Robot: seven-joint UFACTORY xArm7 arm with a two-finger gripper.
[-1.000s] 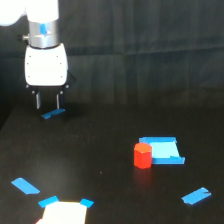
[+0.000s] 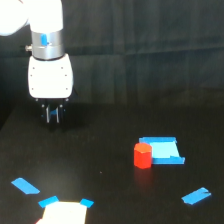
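Note:
A small red block (image 2: 142, 155) stands on the dark table, right of the middle. It overlaps the front left part of a pale square (image 2: 165, 150) edged with blue tape. Far to the left and farther back, my white gripper (image 2: 53, 112) points down, low over the table and well apart from the block. Its dark fingertips are small and blend into the background, with a bit of blue showing around them. How far apart they stand is not clear.
Blue tape strips lie at the front left (image 2: 26, 186) and front right (image 2: 196, 196). A pale object (image 2: 64, 213) with blue tape beside it is cut off at the bottom edge. The table's middle is bare; a dark curtain hangs behind.
My gripper has come lower and a little to the right. Its fingers, clearly spread before, now look closer together. The red block has not moved.

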